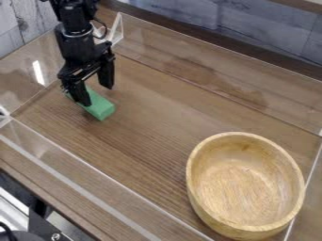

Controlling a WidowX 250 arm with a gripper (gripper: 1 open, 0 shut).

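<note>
My black gripper [89,71] is open above the upper-left part of the table, its fingers spread. A green rectangular block [94,107] lies flat on the wood just below it, its upper end partly behind a finger. I cannot tell whether the finger touches it.
A large light wooden bowl [244,179] sits at the lower right. The middle and upper right of the table [201,85] are clear. A grey wall runs along the top right, and the table's edge is at the left.
</note>
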